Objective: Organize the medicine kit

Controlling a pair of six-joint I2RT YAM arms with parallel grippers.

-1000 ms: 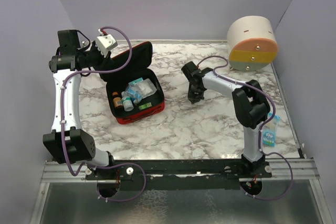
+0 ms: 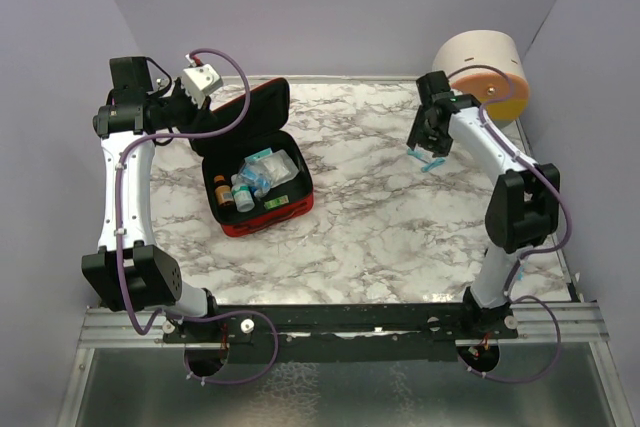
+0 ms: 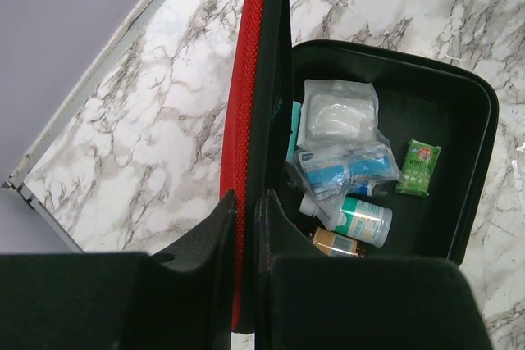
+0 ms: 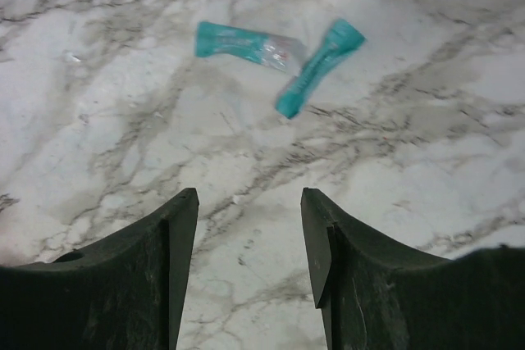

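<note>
The open medicine kit [image 2: 291, 202] holds an orange bottle [image 2: 223, 192], a white bottle [image 3: 361, 220], a green packet [image 3: 417, 168] and plastic bags [image 3: 338, 118]. My left gripper is shut on the kit's upright lid [image 3: 244, 104]. My right gripper is open above the marble table, near two teal items on it, one a narrow strip [image 4: 320, 67], the other partly translucent [image 4: 238, 41]; nothing is between its fingers.
A rounded white cabinet [image 2: 470, 52] with orange and yellow drawers stands at the back right, behind the right arm. The middle and front of the table are clear.
The right arm has swung right and toward the back, over the teal items beside the cabinet. The left arm and kit are unchanged.
</note>
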